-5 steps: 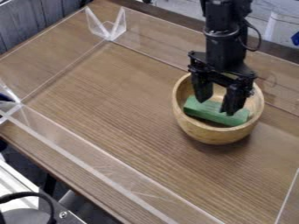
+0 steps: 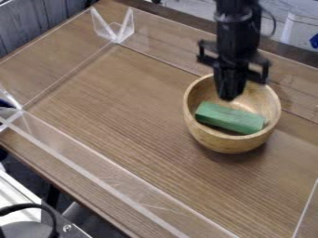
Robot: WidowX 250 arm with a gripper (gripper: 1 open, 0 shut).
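Note:
A wooden bowl sits on the right side of the table, with a green block lying inside it. Above the bowl's back part is my black gripper, blurred in this view; whether its fingers are open or shut is hard to make out.
The wooden table is clear on the left and front. A clear plastic piece stands at the back left. Dark cables lie at the lower left corner, off the tabletop.
My gripper has risen from inside the bowl to above it. The green block remains in the bowl.

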